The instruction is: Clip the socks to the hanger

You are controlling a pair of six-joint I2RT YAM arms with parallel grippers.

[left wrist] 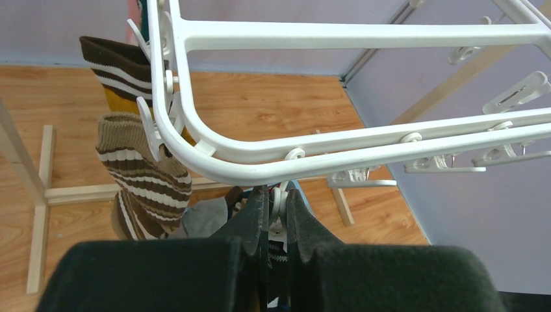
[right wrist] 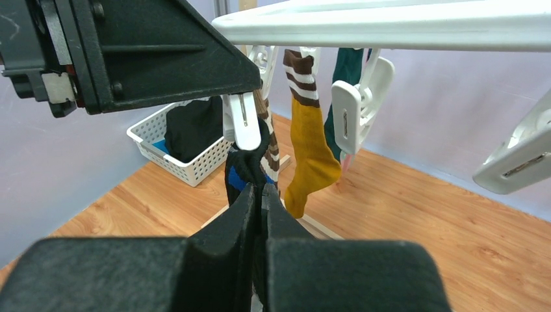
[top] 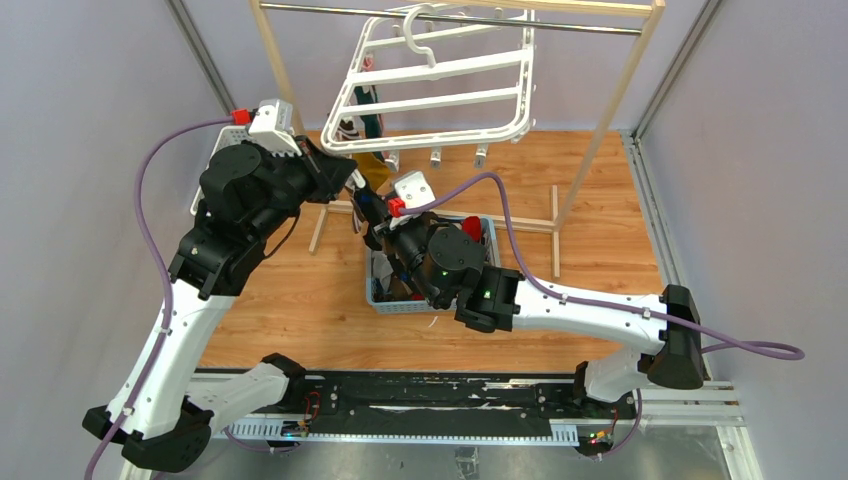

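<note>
The white hanger point(top: 433, 105) hangs from the rod, its frame lined with white clips. At its near left corner, my left gripper is shut on a clip point(right wrist: 245, 123). Right below that clip is a dark sock point(right wrist: 247, 164) with a blue patch; its top edge meets the clip's tip, though whether it lies between the clip's jaws I cannot tell. My right gripper is shut on this sock just under the clip. A brown striped sock point(left wrist: 146, 172) and a brown-and-mustard sock point(right wrist: 308, 140) hang from neighbouring clips. Further back hangs a green sock point(right wrist: 347, 68).
Below the arms a light blue basket point(top: 402, 307) holds mixed items. A white basket point(right wrist: 208, 162) with dark cloth stands at the left. Wooden legs point(top: 597, 140) support the rod. Several empty clips point(right wrist: 347, 117) line the hanger's near edge.
</note>
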